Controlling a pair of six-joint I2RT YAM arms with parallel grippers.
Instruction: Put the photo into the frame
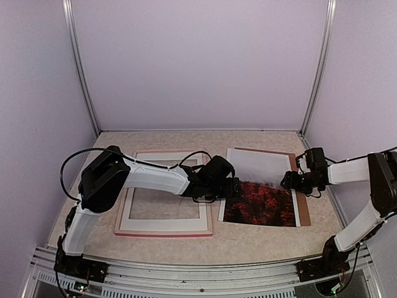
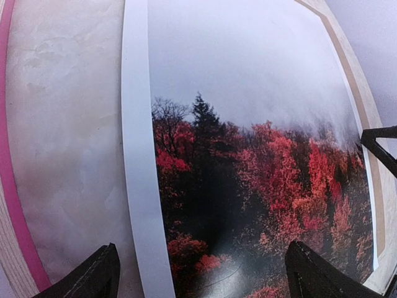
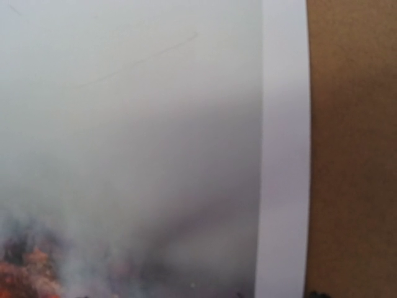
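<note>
The photo (image 1: pixel 260 202), red trees under a pale sky with a white border, lies flat on a brown backing board (image 1: pixel 304 211). To its left is the frame (image 1: pixel 164 224), partly covered by my left arm. My left gripper (image 1: pixel 236 187) hovers by the photo's left side; in the left wrist view its fingers (image 2: pixel 99 276) stand well apart, with the white left border (image 2: pixel 144 205) visible between them. At the right border my right gripper (image 1: pixel 288 180) has its fingertips apart; only their tips show low in the right wrist view, beside the photo's right border (image 3: pixel 285 155).
The board's brown surface (image 3: pixel 353 149) shows along the photo's right side. Bare table (image 1: pixel 248 245) is free in front of frame and photo. The right wall (image 1: pixel 347 105) stands close to my right arm.
</note>
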